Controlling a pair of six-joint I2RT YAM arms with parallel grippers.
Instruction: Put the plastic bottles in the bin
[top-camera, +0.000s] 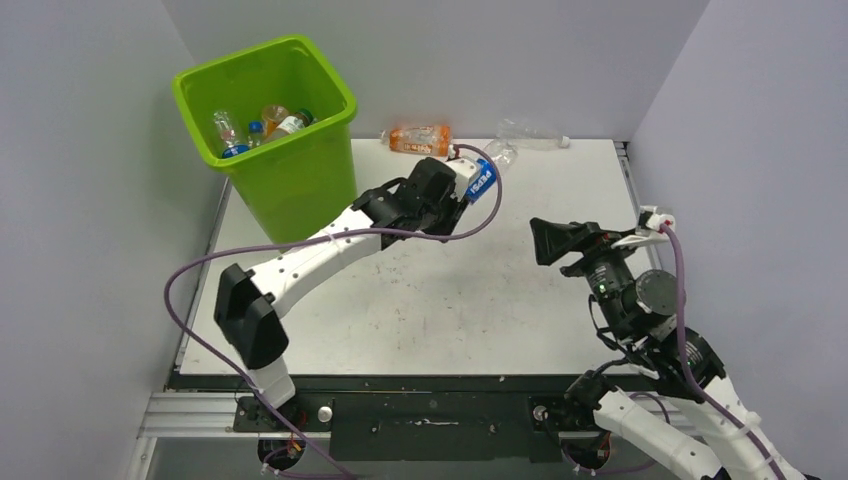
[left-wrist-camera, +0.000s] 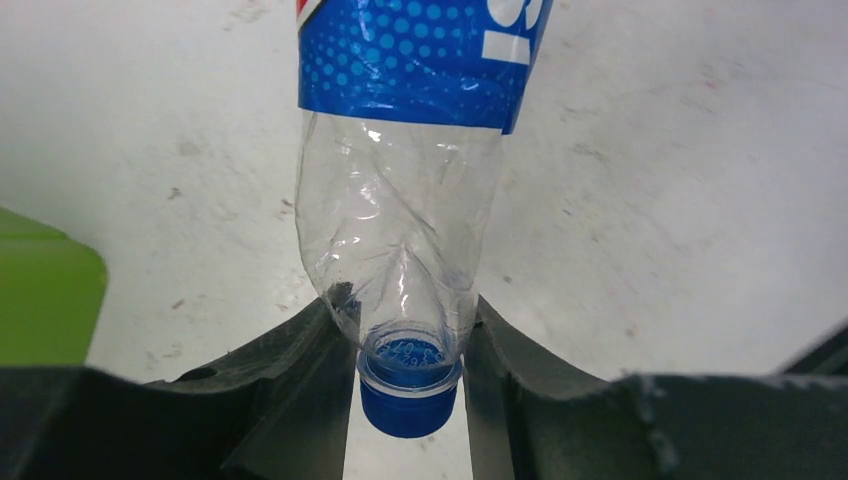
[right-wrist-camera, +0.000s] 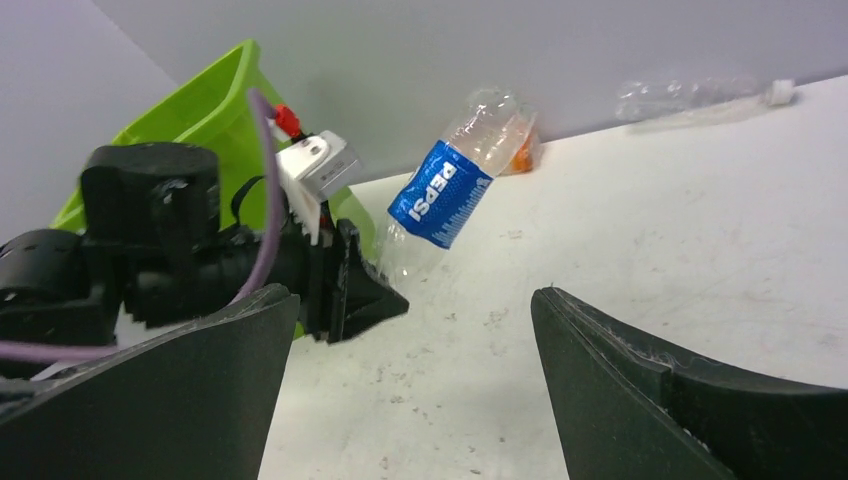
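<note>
A clear Pepsi bottle with a blue label (top-camera: 482, 180) is held above the table, its neck in my left gripper, which is shut on it just by the blue cap (left-wrist-camera: 408, 410). In the right wrist view the Pepsi bottle (right-wrist-camera: 440, 195) tilts up and away from the left gripper. My right gripper stands open and empty over the table's right side. The green bin (top-camera: 265, 130) rises at the back left with several bottles inside. An orange-labelled bottle (top-camera: 418, 139) and a clear bottle (top-camera: 532, 137) lie along the back wall.
White table (top-camera: 450, 310) is bare in its middle and front. Grey walls close in the back and sides. A purple cable (top-camera: 340, 235) loops over the left arm.
</note>
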